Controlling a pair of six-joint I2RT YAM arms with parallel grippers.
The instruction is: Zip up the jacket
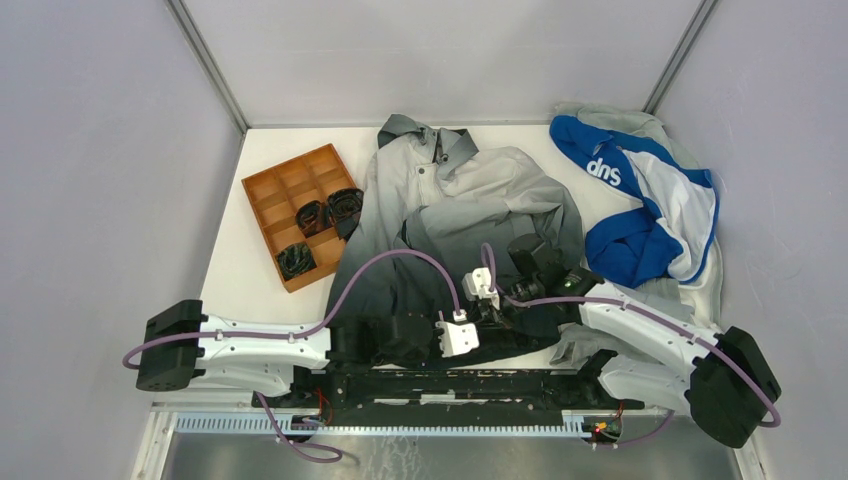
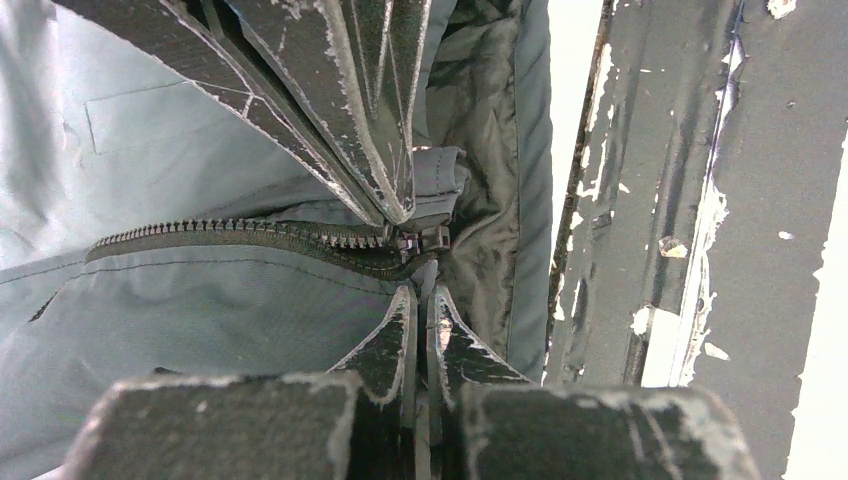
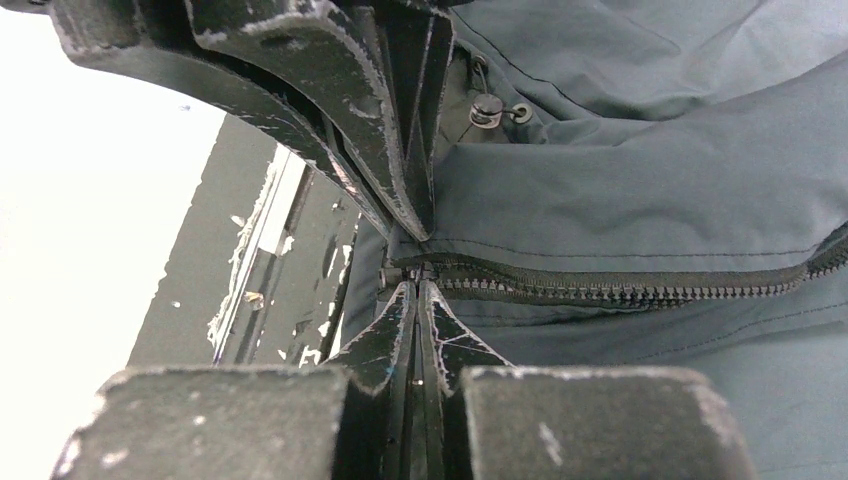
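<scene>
The grey jacket (image 1: 440, 215) lies spread on the table, its collar at the back and its lower hem under both grippers. In the left wrist view, toothed zipper tape (image 2: 250, 235) runs to a metal fitting (image 2: 408, 242) at the hem. My left gripper is shut on the fabric edge of one front panel, just beside that fitting. Close opposite, my right gripper is shut with its tips at the zipper's bottom end (image 3: 395, 276); whether they pinch anything thin there is hidden. The two grippers' tips nearly meet.
A wooden compartment box (image 1: 290, 205) with dark rolled items stands to the left. Blue and white clothing (image 1: 640, 200) is heaped at the right, some grey cloth under it. Both arms cover the table's front edge.
</scene>
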